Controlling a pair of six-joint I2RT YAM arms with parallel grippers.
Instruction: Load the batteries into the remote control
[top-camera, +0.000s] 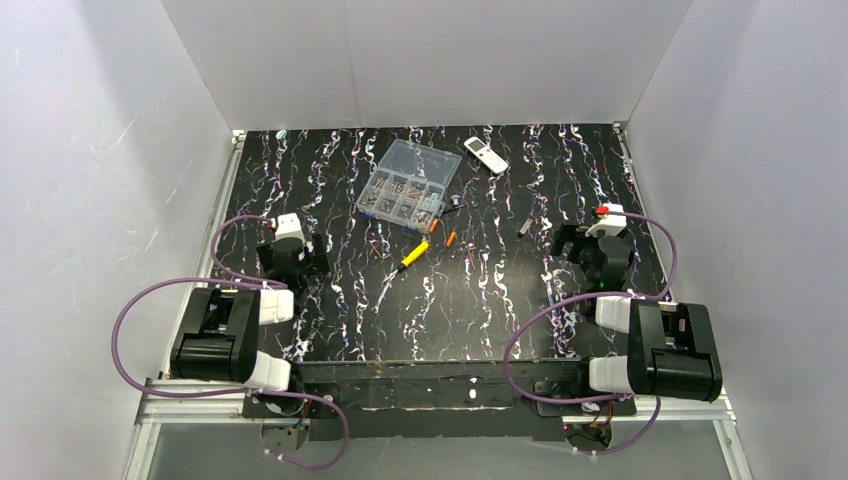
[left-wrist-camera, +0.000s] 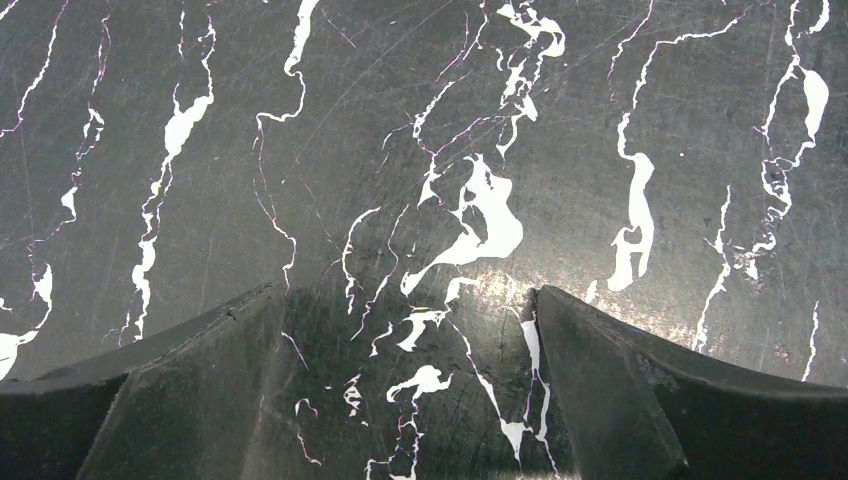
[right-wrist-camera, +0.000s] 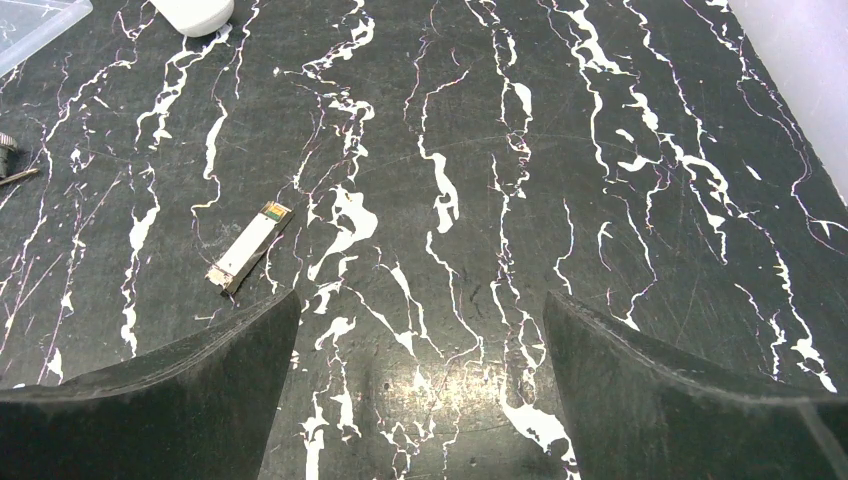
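A white remote control (top-camera: 485, 155) lies at the back right of the dark marbled table; its rounded end (right-wrist-camera: 195, 12) shows at the top of the right wrist view. Two small orange cylinders, apparently batteries (top-camera: 451, 238) lie right of the screwdriver, near the parts box. My left gripper (top-camera: 293, 262) stands open over bare table at the left, nothing between its fingers. My right gripper (top-camera: 572, 240) is open at the right, nothing between its fingers, with a small flat metallic piece (right-wrist-camera: 246, 250) lying ahead and left of it.
An open clear compartment box (top-camera: 405, 190) of small parts stands at back centre. A yellow screwdriver (top-camera: 413, 254) lies mid-table, with small bits scattered around. A small round object (top-camera: 282, 134) sits at the back left. The sides and front of the table are mostly clear.
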